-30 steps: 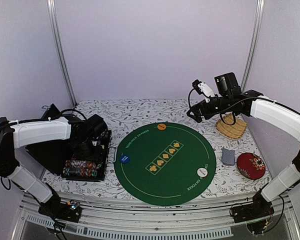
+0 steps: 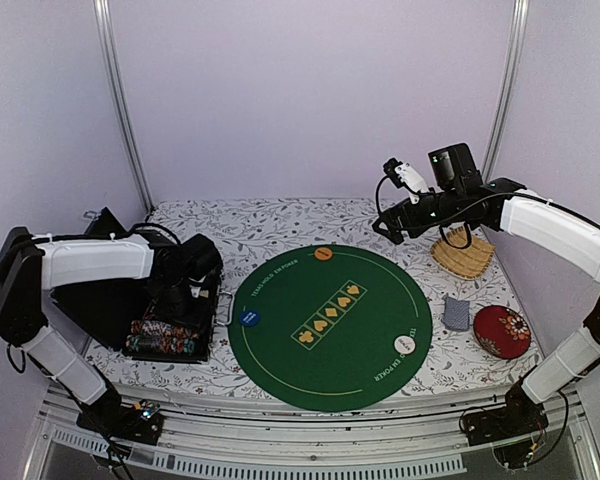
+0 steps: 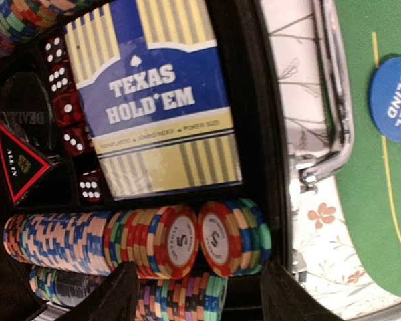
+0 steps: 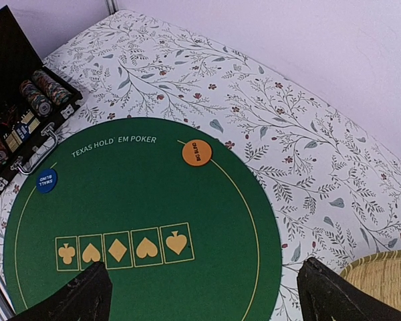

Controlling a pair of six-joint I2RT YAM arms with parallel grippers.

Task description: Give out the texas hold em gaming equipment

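Note:
An open black case (image 2: 202, 352) with poker chips lies at the left. My left gripper hovers over it, open, with nothing gripped; rows of chips (image 3: 60, 237) show beyond its fingers. A Texas Hold'em card box (image 3: 154, 100), several red dice (image 3: 68, 107) and a triangular ALL IN marker (image 3: 20, 159) fill the case's middle. On the green round mat (image 2: 370, 330) lie a blue small blind button (image 2: 249, 318), an orange big blind button (image 4: 197, 152) and a white button (image 2: 404, 344). My right gripper stands open and empty above the mat's far right side.
A woven basket (image 2: 463, 256), a grey card-like piece (image 2: 457, 313) and a red round dish (image 2: 501, 331) sit right of the mat. The case's metal handle (image 3: 334, 87) juts toward the mat. Patterned cloth at the back middle is free.
Over the case, my left arm has shifted slightly to the right and its gripper a little lower in the top view. The right arm and the table items have stayed put.

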